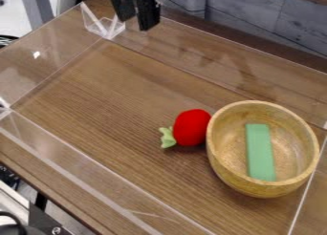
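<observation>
My dark gripper (136, 17) is at the top of the view, over the back left of the wooden table. It is small and dark, so I cannot tell whether it is open or shut. A red tomato or strawberry-like object (190, 126) with a green top lies at the lower middle. Right of it is a yellow bowl (262, 117) with a green rectangular block (259, 151) inside.
A clear plastic object (102, 21) stands at the back left beside the gripper. The middle and left of the table (96, 96) are otherwise bare. A raised edge runs along the back right.
</observation>
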